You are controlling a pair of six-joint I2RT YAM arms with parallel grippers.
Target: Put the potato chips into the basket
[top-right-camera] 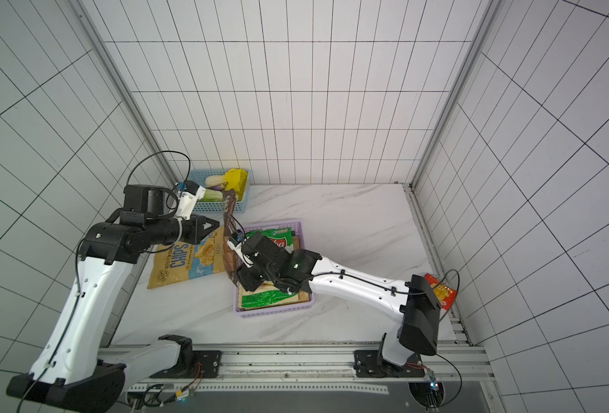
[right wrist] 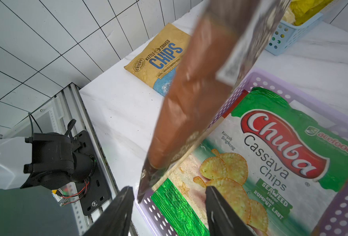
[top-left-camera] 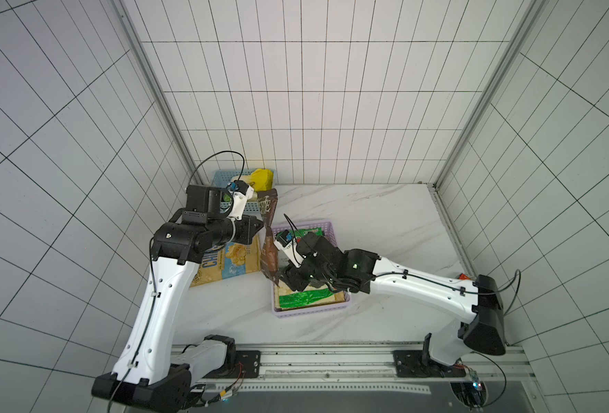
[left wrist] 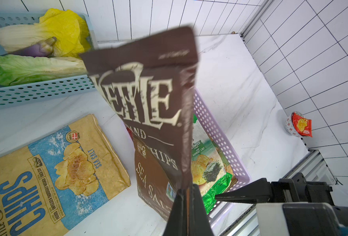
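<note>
A brown chip bag [left wrist: 154, 90] hangs from my left gripper, whose fingers are shut on its side edge. The bag hangs over the left part of the purple basket [left wrist: 221, 145]. My right gripper stands open above that basket, its fingers apart; the brown bag's lower end is close to its left finger, and I cannot tell if they touch. Inside the basket lies a green and white Chuba cassava chips bag [right wrist: 276, 153] on top of other packets. A tan and blue chips bag [left wrist: 63, 173] lies flat on the table left of the basket.
A light blue basket [left wrist: 44, 92] with vegetables stands at the back left. A small bowl with a red packet [left wrist: 303, 125] is near the right wall. The table right of the purple basket is bare but for the small bowl with the red packet.
</note>
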